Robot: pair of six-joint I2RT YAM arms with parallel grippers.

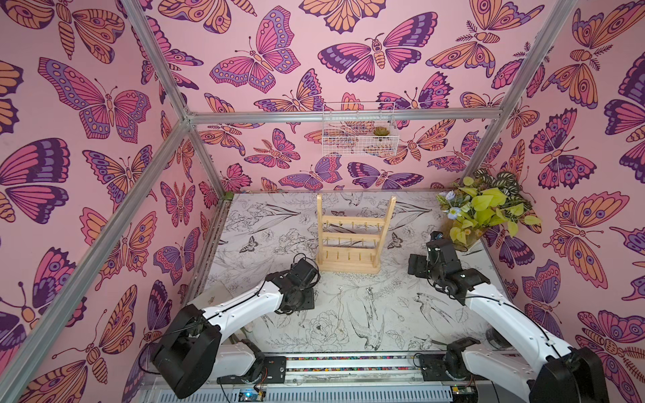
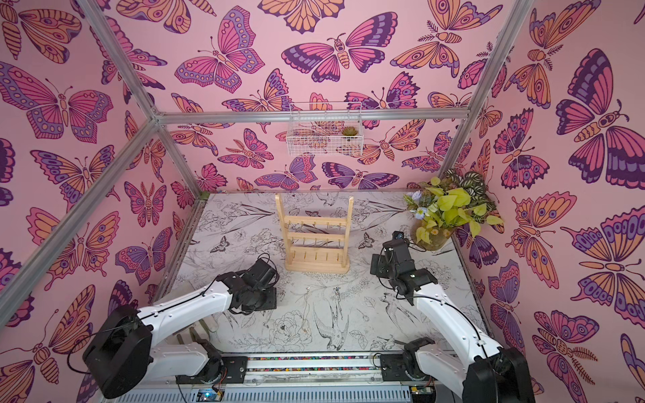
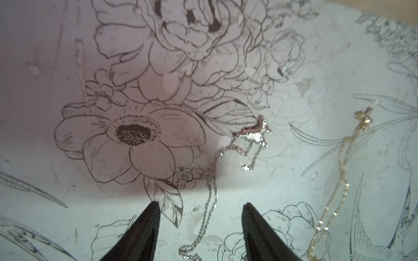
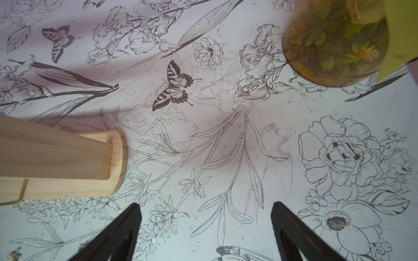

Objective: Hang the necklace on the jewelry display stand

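Note:
A silver chain necklace (image 3: 209,202) with small star charms lies on the patterned tabletop in the left wrist view; its lower end runs down between my left fingers. A gold necklace (image 3: 344,169) lies to its right, partly cut off by the frame. My left gripper is above the silver chain, its fingers apart with no hold on it. The wooden display stand (image 1: 349,262), with several rows of pegs, stands upright to the right of and behind my left gripper. My right gripper is open and empty, to the right of the stand.
A leafy potted plant (image 1: 483,211) stands at the back right, close to my right arm. A white wire basket (image 1: 359,142) hangs at the back wall. Bare tabletop (image 1: 396,315) lies between the arms in front of the stand.

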